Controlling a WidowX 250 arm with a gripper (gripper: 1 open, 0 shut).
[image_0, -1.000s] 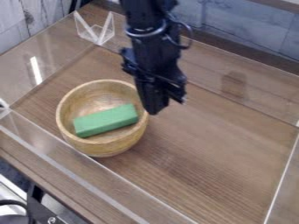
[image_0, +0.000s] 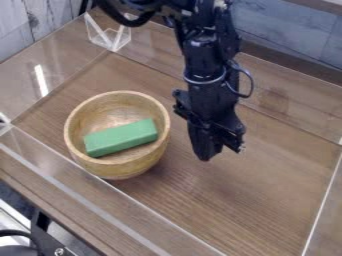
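My black gripper (image_0: 209, 138) hangs over the middle of the wooden table, just right of a wooden bowl (image_0: 94, 105). A green block (image_0: 120, 137) lies in the bowl, toward its front. Nothing shows between the fingertips, which point down; how far apart they are is hard to tell.
A clear acrylic stand is at the back left. The table (image_0: 254, 200) is clear in front and to the right. A pale edge runs along the back right, and black cables lie at the lower left corner.
The arm and gripper have moved right, away from the bowl. The bowl and green block look unmoved.
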